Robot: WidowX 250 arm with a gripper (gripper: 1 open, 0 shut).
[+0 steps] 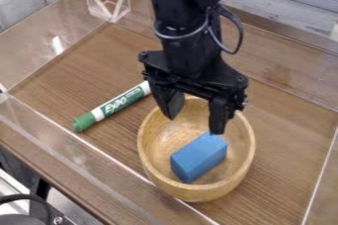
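Observation:
The black gripper (196, 107) hangs over a round tan bowl (161, 168), its two fingers spread open above the bowl's back half. In the bowl a blue block (197, 158) lies at the front right, below the right finger, with nothing held between the fingers. Left of the bowl, a green and white marker (114, 106) lies on the wooden table.
The wooden table (73, 81) is clear at the right of the bowl. A clear plastic bracket (109, 2) is at the back left. Clear edging runs along the table's sides, with a cable at the lower left.

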